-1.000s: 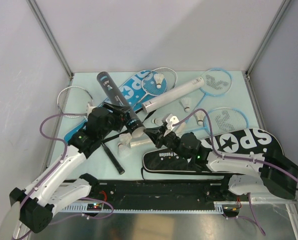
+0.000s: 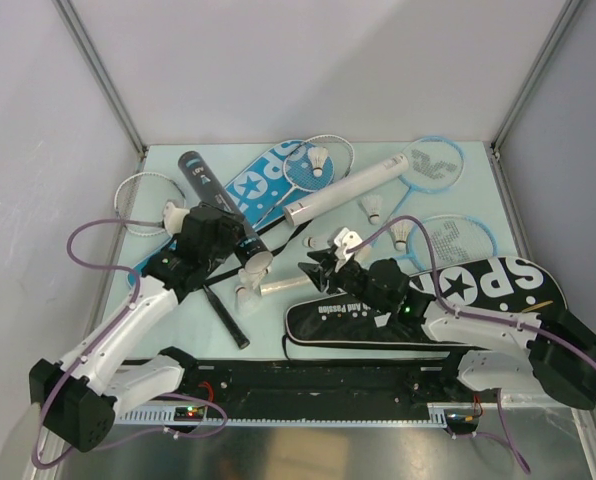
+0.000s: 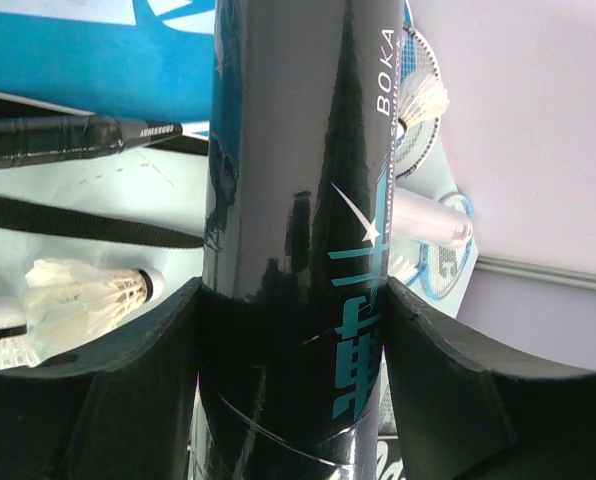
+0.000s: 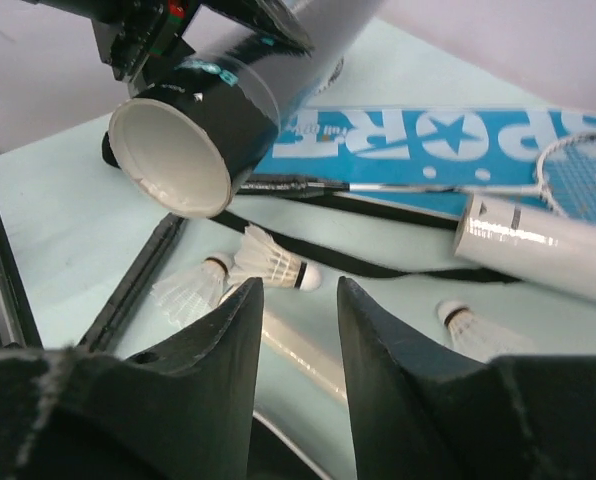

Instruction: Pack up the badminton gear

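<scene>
My left gripper is shut on a dark shuttlecock tube (image 2: 210,188), held tilted above the table. Its pale open mouth (image 4: 173,160) faces slightly up and toward the right arm. My right gripper stands open with empty space between its fingers, near that mouth and above a beige racket handle (image 4: 303,350). Two shuttlecocks lie close together below, one on its side (image 4: 268,262) and another (image 4: 191,292) beside it. A third shuttlecock (image 4: 478,332) rests to the right, apart from the fingers. The tube's inside is pale white.
A white tube (image 2: 348,190) lies diagonally behind. Rackets (image 2: 451,240) and more shuttlecocks (image 2: 371,207) are spread at the right. A blue bag (image 2: 248,185) lies under the left side, a black bag (image 2: 348,325) along the front. Bare table shows at the front left.
The dark tube has shifted left with the left gripper, away from the right one. My right gripper has drawn back right.
</scene>
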